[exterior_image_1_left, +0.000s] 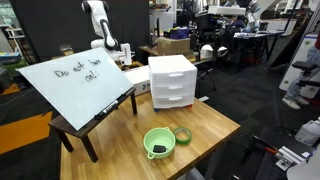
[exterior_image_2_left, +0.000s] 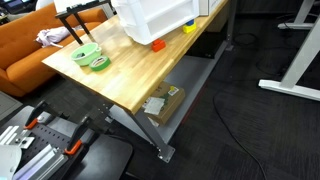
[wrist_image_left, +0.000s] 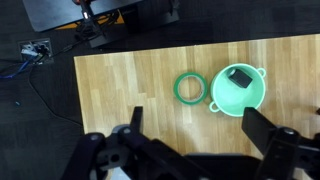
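A light green bowl (exterior_image_1_left: 158, 143) with two small handles stands on the wooden table; inside it lies a small black object (wrist_image_left: 239, 76). Beside the bowl is a green ring (wrist_image_left: 190, 88), perhaps a tape roll, lying flat and apart from it. My gripper is open, its dark fingers (wrist_image_left: 128, 134) wide apart at the bottom of the wrist view. It looks down from above the table, with the ring and bowl ahead of the fingers and nothing held. The gripper is out of exterior view 2.
A white drawer unit (exterior_image_1_left: 174, 82) stands at the back of the table. A whiteboard (exterior_image_1_left: 78, 83) leans on a dark stand at the left. Red (exterior_image_2_left: 158, 45) and yellow (exterior_image_2_left: 189, 27) small items lie by the drawers. Clear wood surrounds the bowl and ring.
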